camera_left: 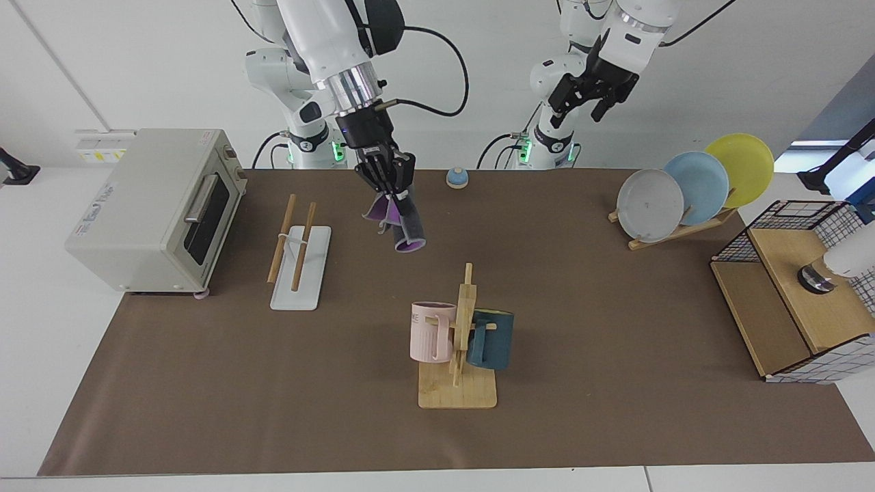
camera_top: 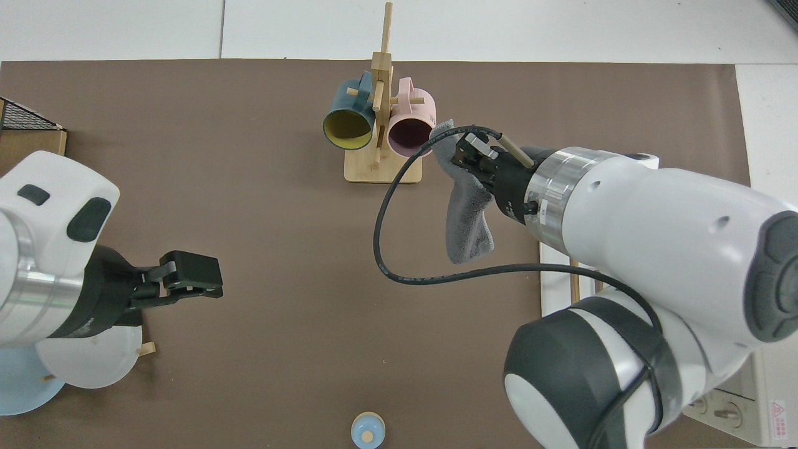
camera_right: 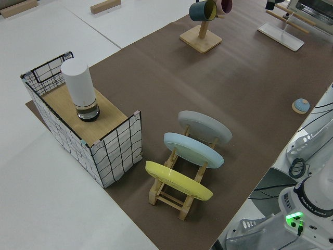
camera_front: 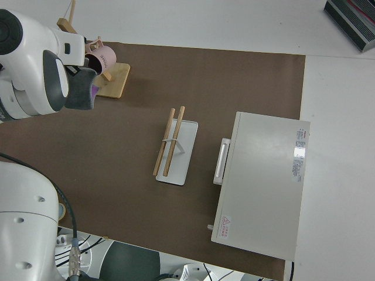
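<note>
My right gripper (camera_top: 467, 149) is shut on a grey cloth (camera_top: 467, 217), which hangs below it behind the mug stand; in the left view it shows grey and purple (camera_left: 406, 221). Just beyond stand a pink mug (camera_top: 411, 120) and a teal mug (camera_top: 348, 116) on a wooden stand (camera_top: 363, 168). My left gripper (camera_top: 187, 280) is raised at the left above the plates, apart from the cloth; in the left view (camera_left: 586, 98) nothing shows in it.
A plate rack with white (camera_left: 648, 205), blue and yellow plates and a wire shelf (camera_left: 763, 320) stand to one side; a white oven (camera_left: 139, 213) and a board with two sticks (camera_left: 295, 295) to the other. The middle of the mat is clear.
</note>
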